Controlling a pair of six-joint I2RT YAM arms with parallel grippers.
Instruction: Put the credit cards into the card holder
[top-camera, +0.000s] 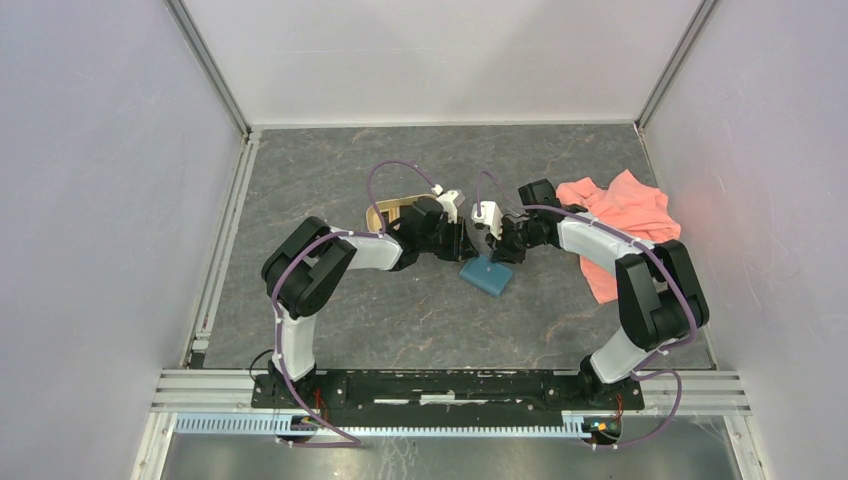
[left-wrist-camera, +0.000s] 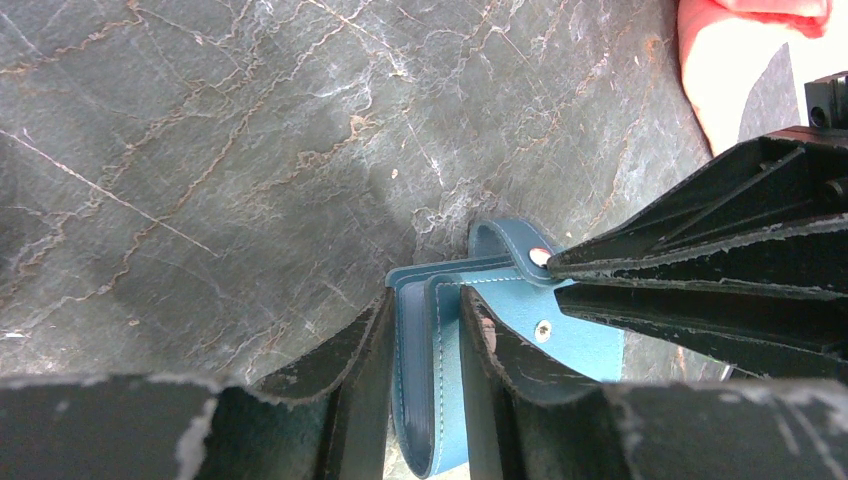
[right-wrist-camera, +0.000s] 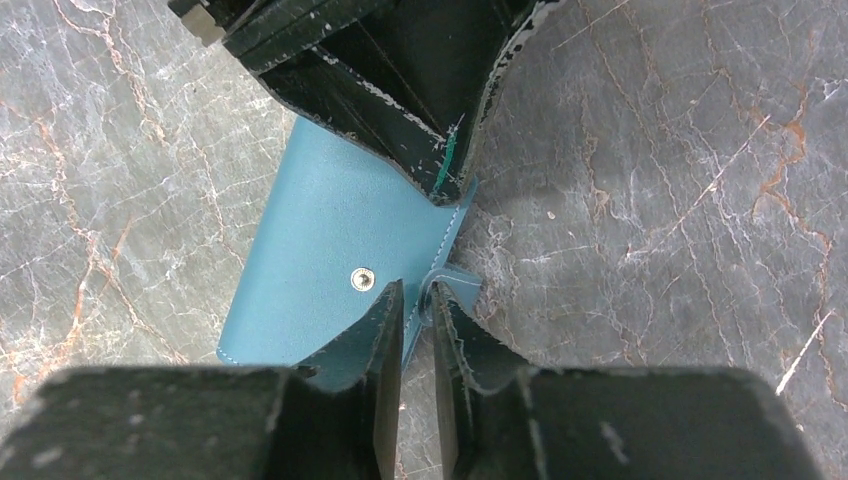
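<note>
A blue leather card holder (top-camera: 486, 279) with a snap strap (left-wrist-camera: 505, 238) lies on the marble table. My left gripper is shut on the holder's left edge. My right gripper is at the holder's strap, its fingertips close together around or against the strap's edge; whether it grips it is hard to tell. The snap stud (right-wrist-camera: 362, 280) shows on the holder's face. No credit cards can be clearly made out.
A beige box (top-camera: 385, 206) with compartments stands behind the left arm, partly hidden. A pink cloth (top-camera: 625, 205) lies at the right. The table's front and back left are otherwise clear.
</note>
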